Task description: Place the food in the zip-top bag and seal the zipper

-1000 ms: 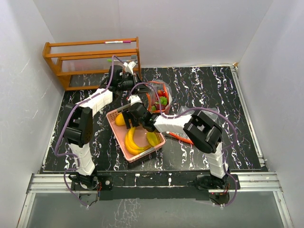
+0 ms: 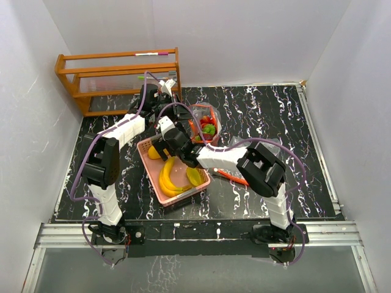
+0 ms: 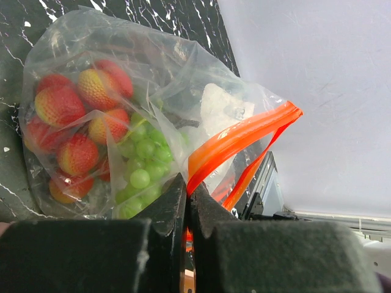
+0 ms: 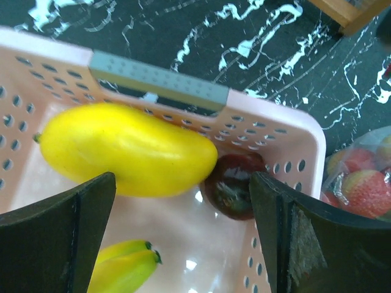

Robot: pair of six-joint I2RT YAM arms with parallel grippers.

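Note:
A clear zip bag (image 3: pixel 177 67) with an orange zipper edge (image 3: pixel 244 134) holds several red-yellow fruits (image 3: pixel 78 152) and green grapes (image 3: pixel 146 152). My left gripper is shut at the bag's rim, with the orange edge running down to its fingertips. In the pink basket (image 4: pixel 275 116) lie a yellow mango-like fruit (image 4: pixel 125 146), a dark reddish round fruit (image 4: pixel 235 183) and bananas (image 2: pixel 166 177). My right gripper is open over the basket, its fingers (image 4: pixel 73 226) either side of the dark fruit and yellow fruit, nothing visibly gripped.
Another clear bag with an orange zipper (image 2: pixel 232 177) lies flat to the right, partly under the right arm. A wooden rack (image 2: pixel 116 70) stands at the back left. The right side of the dark marbled table (image 2: pixel 305 189) is otherwise free.
My right gripper has shifted slightly left and toward the back over the basket. The basket appears nudged a little as well. The left arm and the bag it is at look unchanged.

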